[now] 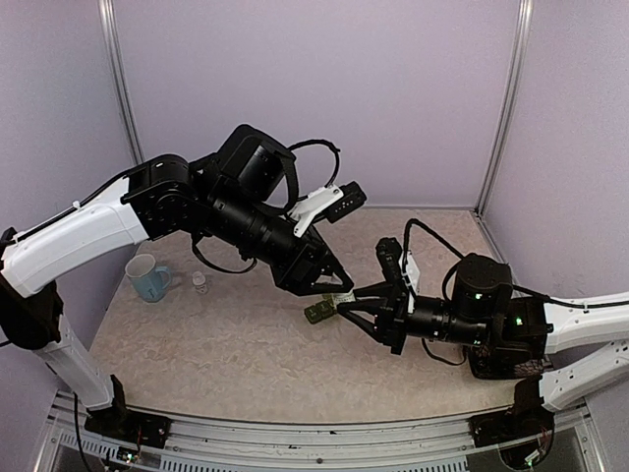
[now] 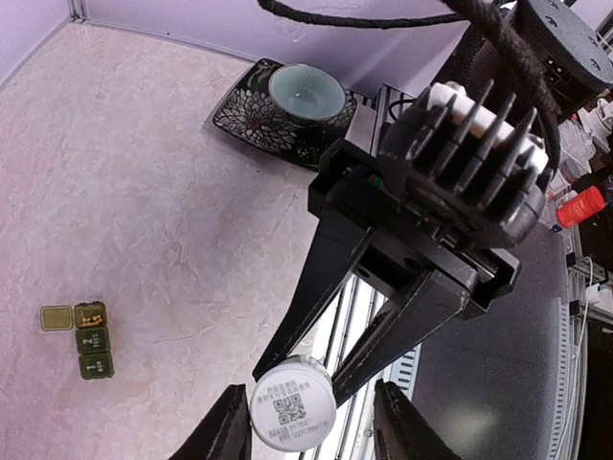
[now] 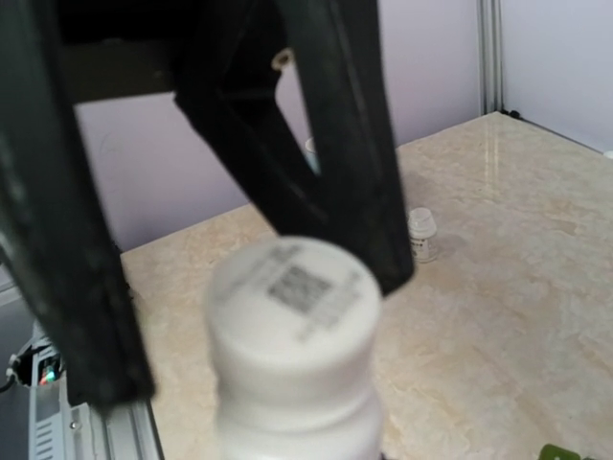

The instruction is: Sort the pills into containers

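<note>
A white pill bottle (image 1: 342,298) stands roughly upright above the table, with my right gripper (image 1: 350,301) shut on it. Its cap (image 2: 293,404), printed with a square code, faces the left wrist camera. My left gripper comes down from above, its parted fingers (image 2: 391,422) on either side of the cap; a gap shows on one side. In the right wrist view the left gripper's blurred dark fingers (image 3: 369,192) straddle the capped bottle (image 3: 297,374). A green pill organizer (image 2: 93,340) lies on the table, partly hidden in the top view.
A second small white bottle (image 1: 200,282) stands at the left, beside a blue mug (image 1: 147,279). A black patterned tray (image 2: 239,120) with a pale bowl (image 2: 306,93) is at the right side. The table's front middle is clear.
</note>
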